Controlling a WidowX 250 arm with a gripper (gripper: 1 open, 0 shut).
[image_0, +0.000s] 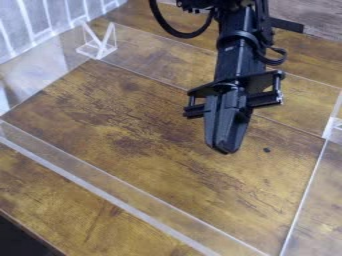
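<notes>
A black robot gripper hangs from the top of the view over the right-centre of a wooden board, its fingertips pointing down toward the wood. From this angle I cannot tell whether it is open or shut, nor how high it is above the surface. I see no object at its fingertips.
Clear acrylic walls frame the wooden area, with a clear bracket at the back left corner. A grey-and-white brick-patterned wall stands at the top left. The floor inside the walls is bare.
</notes>
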